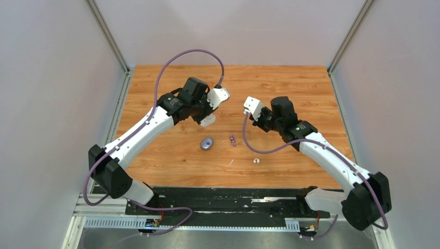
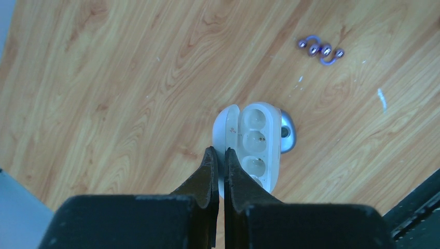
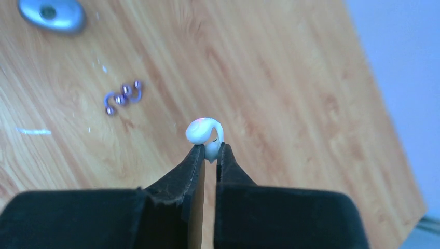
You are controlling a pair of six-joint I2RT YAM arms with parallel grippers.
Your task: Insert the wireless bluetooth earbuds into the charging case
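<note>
The white charging case [image 2: 254, 140] hangs with its lid [image 2: 220, 129] open in the left wrist view, round hollows showing inside. My left gripper is shut on a thin part of it near the lid. From above, the case [image 1: 208, 120] pokes out below that gripper. A white earbud [image 3: 200, 130] with a curved stem is pinched at the tips of my right gripper, which is shut on it and raised above the table. Another small white piece [image 1: 256, 161], perhaps the second earbud, lies on the table at the front.
A grey-blue oval object [image 1: 206, 143] lies on the wood below the left gripper. To its right is a small purple beaded piece [image 1: 233, 140], with a thin white sliver [image 1: 231, 162] nearer the front. The table's back and right areas are clear.
</note>
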